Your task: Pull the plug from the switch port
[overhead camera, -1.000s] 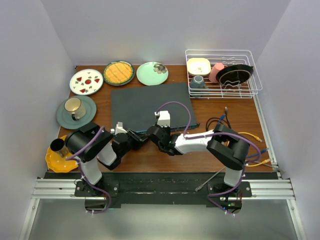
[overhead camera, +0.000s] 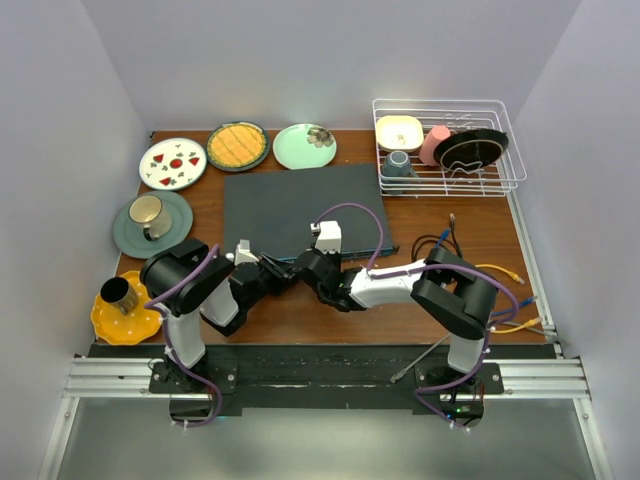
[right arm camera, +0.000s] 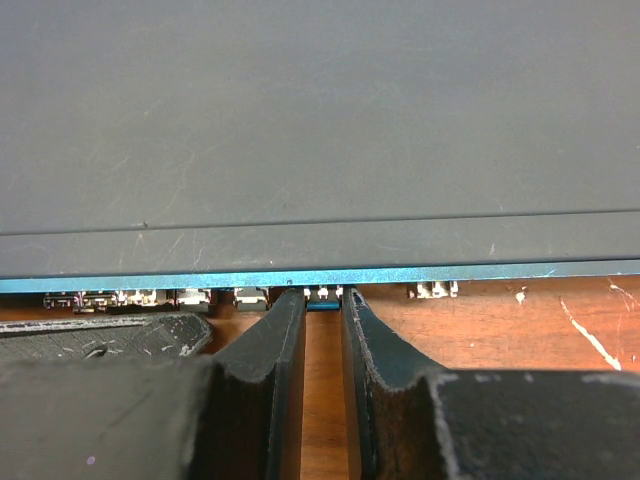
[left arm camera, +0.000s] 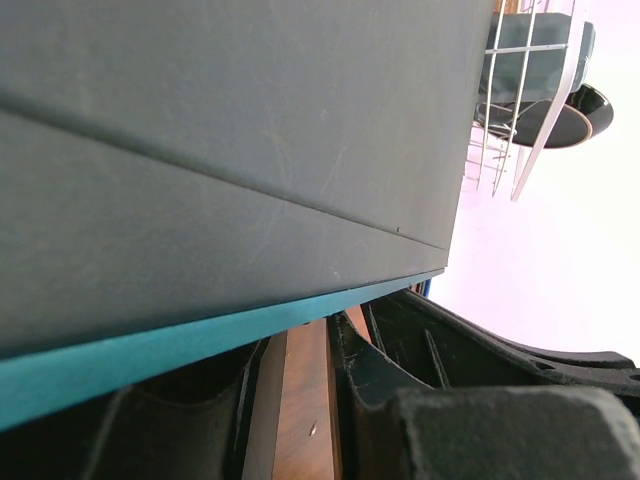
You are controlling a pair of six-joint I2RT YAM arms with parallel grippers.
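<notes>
The grey switch (overhead camera: 300, 205) lies mid-table, its teal front edge (right arm camera: 480, 271) with a row of ports (right arm camera: 130, 298) facing me. In the right wrist view, my right gripper has its fingertips narrowly apart at one port, around a small fitting there; whether they grip it is unclear. My left gripper is tucked under the switch's front edge, its tips partly hidden and a narrow gap between the fingers. In the top view both grippers meet along that edge, the left (overhead camera: 285, 270) left of the right (overhead camera: 325, 265).
A dish rack (overhead camera: 450, 187) stands at the back right. Plates (overhead camera: 305, 135) and cups line the back and left. Loose cables (overhead camera: 500, 271) lie at the right, near the right arm.
Since one second ago the left arm has shifted slightly to the right along the switch's front, and the switch a touch too. The right arm looks nearly unchanged.
</notes>
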